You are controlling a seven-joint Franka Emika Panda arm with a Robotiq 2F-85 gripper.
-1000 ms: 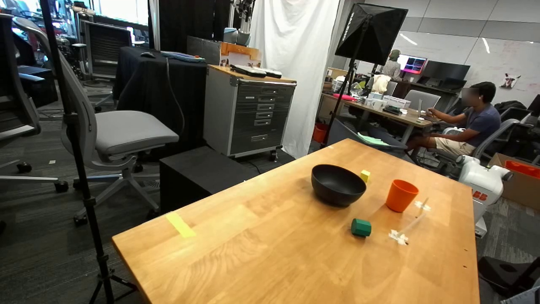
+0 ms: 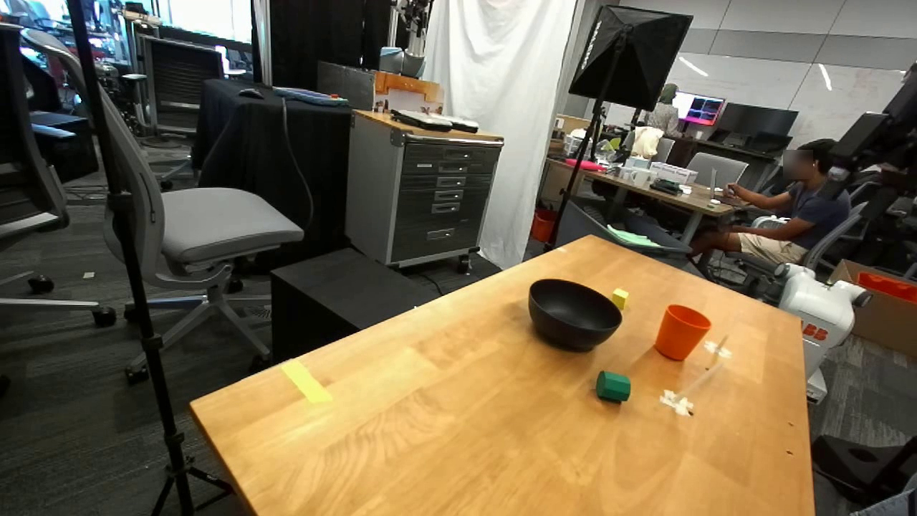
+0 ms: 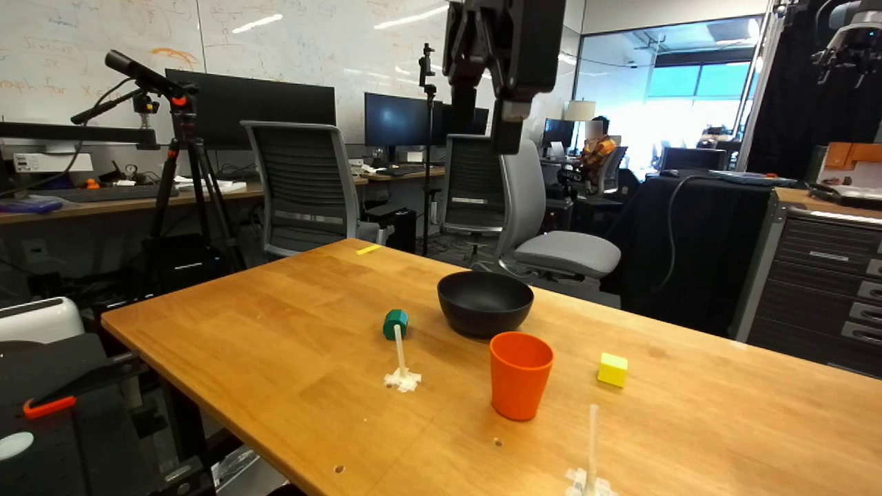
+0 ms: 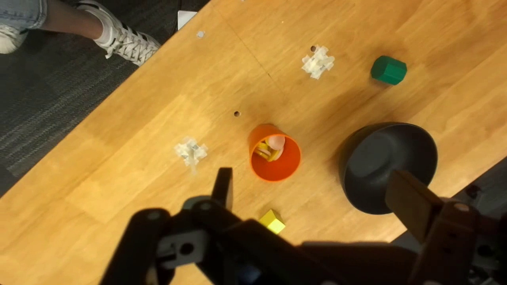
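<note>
My gripper is open and empty, high over the table; its dark fingers show in the wrist view and at the top of exterior view 2. Between and beyond the fingertips in the wrist view stands an upright orange cup (image 4: 292, 166), with small yellow and pinkish pieces inside. To its right is an empty black bowl (image 4: 375, 156), its lower edge partly covered by one finger (image 4: 413, 204). A yellow cube (image 4: 272, 221) lies close to the gripper's body in that view. The green block (image 4: 389, 70), a short prism on its side, rests apart from the bowl.
Two thin pale sticks are taped upright to the wooden table (image 3: 273, 331), one stick (image 3: 400, 351) by the green block, another stick (image 3: 592, 446) at the front. The table's yellow-taped end (image 2: 306, 381) is clear. Someone's shoe (image 4: 128, 42) shows beside the table edge.
Part of the dark arm has come into exterior view 1 at the upper right, covering some of the seated person's surroundings. The objects on the table have not moved.
</note>
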